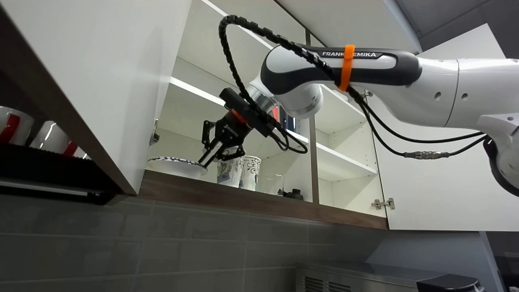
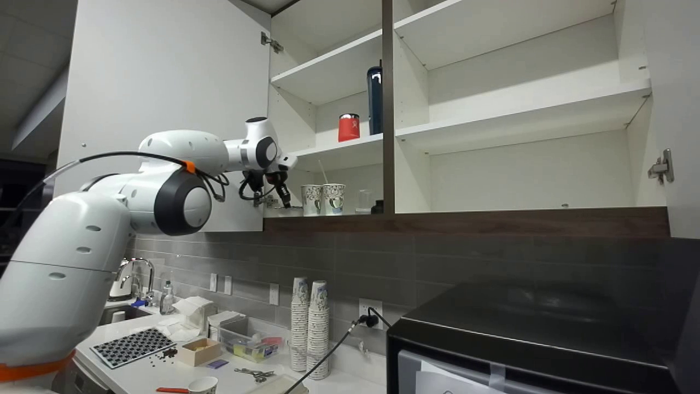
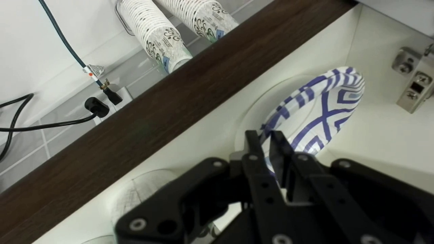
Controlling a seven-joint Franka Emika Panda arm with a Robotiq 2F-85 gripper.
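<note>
A white bowl with a blue pattern (image 3: pixel 325 118) rests on the cabinet's bottom shelf at the left; its rim shows in exterior view 1 as well (image 1: pixel 175 168). My gripper reaches down to the near part of that rim. Its fingers (image 3: pixel 253 142) are close together, a narrow gap between them, with the rim running in at their tips. Whether both pads press on the rim is not clear. From the side, the gripper (image 1: pixel 202 164) meets the bowl's right edge, pointing down and left.
Patterned paper cups (image 1: pixel 250 170) and a clear glass (image 1: pixel 271 184) stand right of the bowl on the shelf. An open cabinet door (image 1: pixel 121 73) and its hinge (image 3: pixel 417 83) bound the left side. The wooden edge (image 3: pixel 162 118) runs along the front.
</note>
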